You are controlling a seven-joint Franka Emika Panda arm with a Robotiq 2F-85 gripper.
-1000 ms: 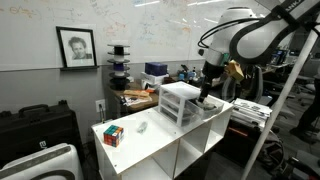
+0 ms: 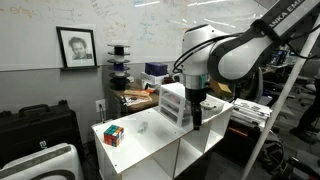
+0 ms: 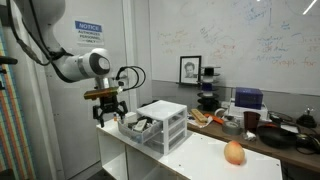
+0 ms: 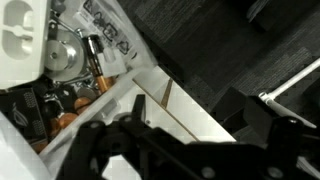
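Note:
My gripper [image 2: 188, 98] hangs open over the front side of the white shelf [image 2: 143, 150], with nothing visible between its fingers. Beside it stands a white drawer unit [image 3: 165, 110] with clear drawers. One drawer [image 3: 147, 134] is pulled out toward the arm and holds small items. In the second exterior view the gripper [image 3: 112, 106] is close to that drawer's near end; I cannot tell whether it touches. From the wrist, a disc [image 4: 65, 56] and batteries [image 4: 97, 60] show left of the open gripper. A wooden stick-like thing [image 4: 166, 94] lies near the shelf edge.
A multicoloured block [image 2: 113, 135] sits at the shelf's far-left end, and a small clear object [image 2: 142, 126] lies near it. An orange round object [image 3: 234, 152] rests on the shelf. Past the shelf edge is dark floor [image 4: 215, 50].
In the first exterior view the arm has come left and toward the camera, and the gripper has turned. It now covers much of the drawer that showed a second ago.

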